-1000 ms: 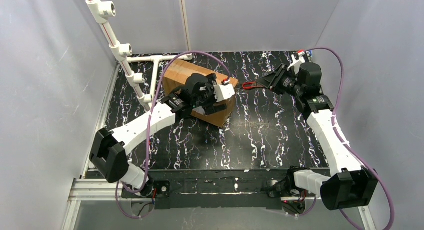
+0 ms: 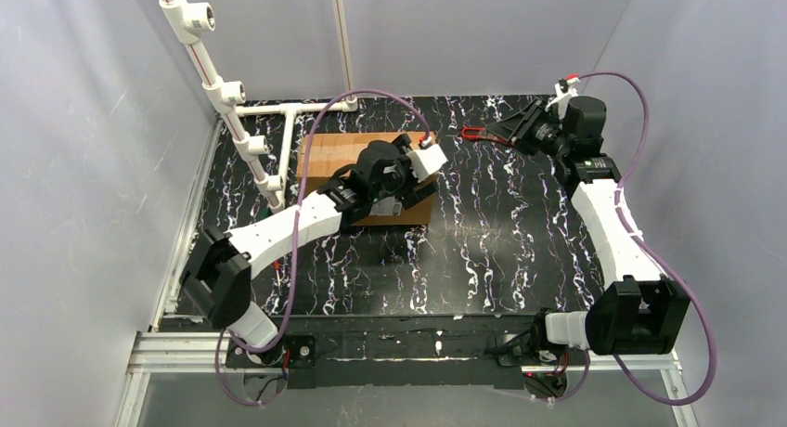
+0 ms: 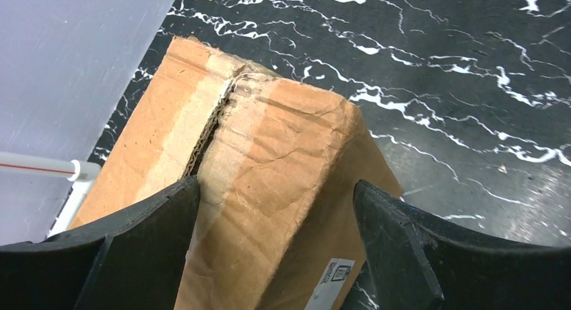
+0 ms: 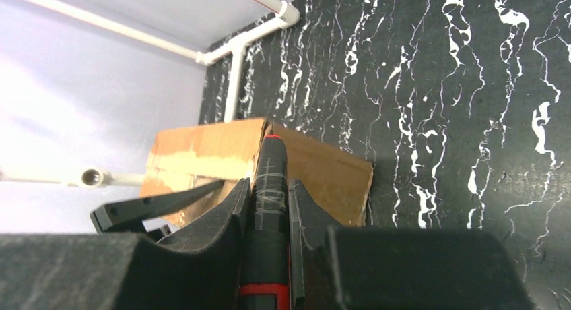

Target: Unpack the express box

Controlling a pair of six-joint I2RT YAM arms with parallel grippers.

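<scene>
A brown cardboard box lies on the black marble table, tilted in the left wrist view, with a slit seam and a label on one face. My left gripper is over it, fingers part open either side of the box's corner; whether they grip it is unclear. My right gripper is shut on a slim black tool with red parts, held level to the right of the box and pointing toward it.
White pipe framework runs along the back left of the table, close to the box. Grey walls surround the table. The front and right of the tabletop are clear.
The box and left gripper have shifted since about a second ago, with the box now straighter. My right gripper has moved toward the back and slightly right with the tool.
</scene>
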